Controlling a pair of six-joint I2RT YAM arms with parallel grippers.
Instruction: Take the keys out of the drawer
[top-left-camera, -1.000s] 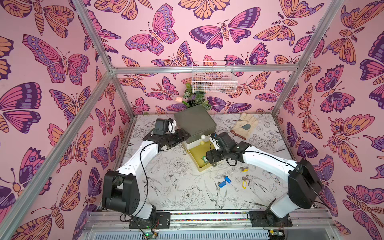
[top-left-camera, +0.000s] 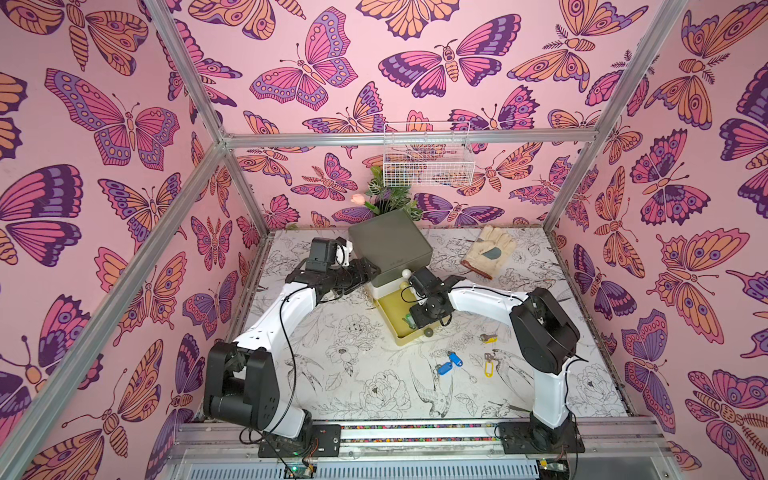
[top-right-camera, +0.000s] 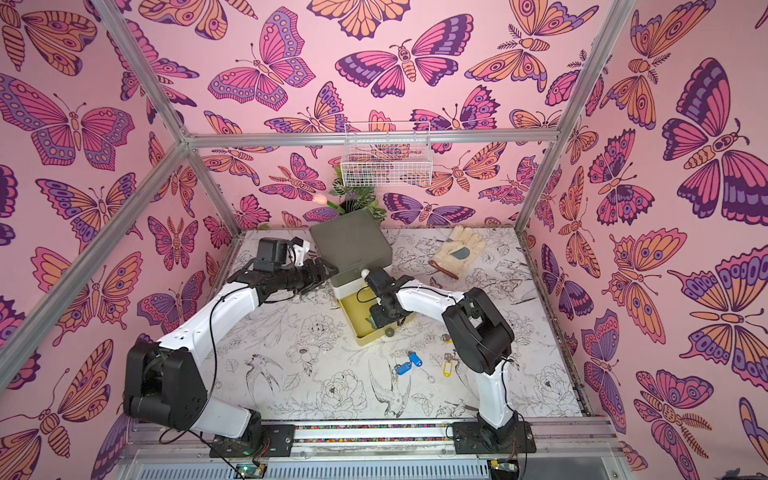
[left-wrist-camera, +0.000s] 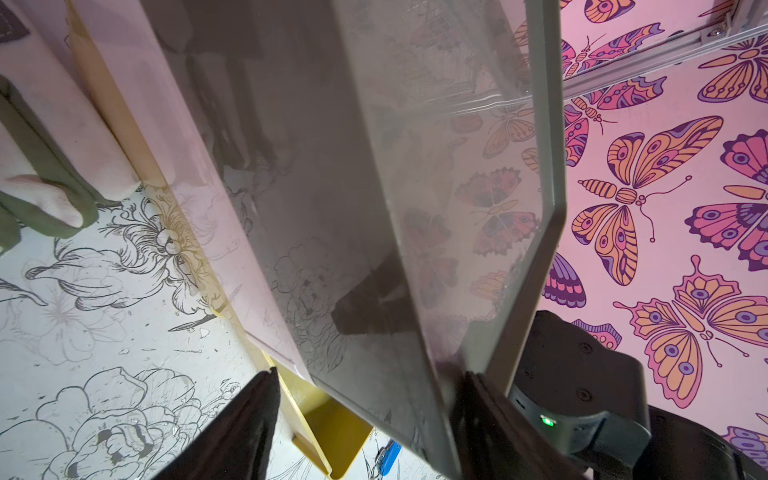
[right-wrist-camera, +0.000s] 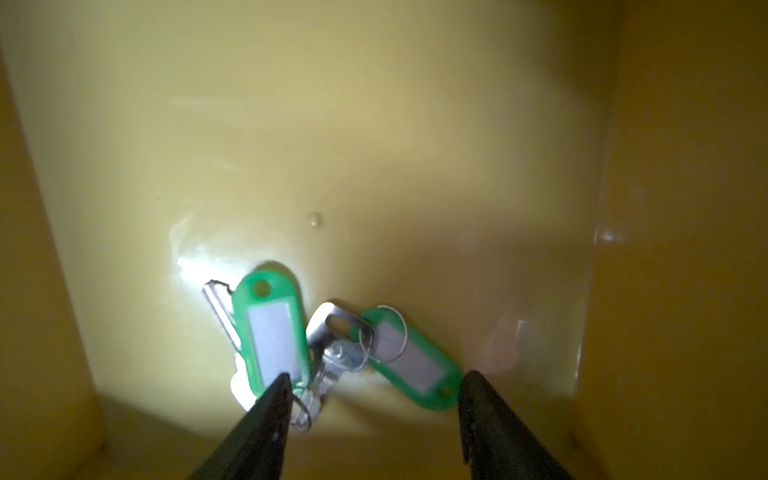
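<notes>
The open drawer (top-left-camera: 388, 316) is yellow inside and juts from the grey box (top-left-camera: 389, 240). My right gripper reaches down into it, fingers apart, just beside two green-tagged key sets: a left tag (right-wrist-camera: 272, 336) and a right tag (right-wrist-camera: 408, 368), with metal keys (right-wrist-camera: 328, 320). Nothing shows held there. My left gripper is at the box's left side, its fingers around the glossy grey top part; whether they press on it is unclear.
Blue tags (top-left-camera: 449, 361) and yellow tags (top-left-camera: 488, 366) lie on the table in front. A glove (top-left-camera: 488, 252) lies back right, plants (top-left-camera: 392, 192) stand behind the box. The left front of the table is clear.
My right arm has swung left and inward, bringing its gripper over and down into the drawer. The left arm and the box look unmoved.
</notes>
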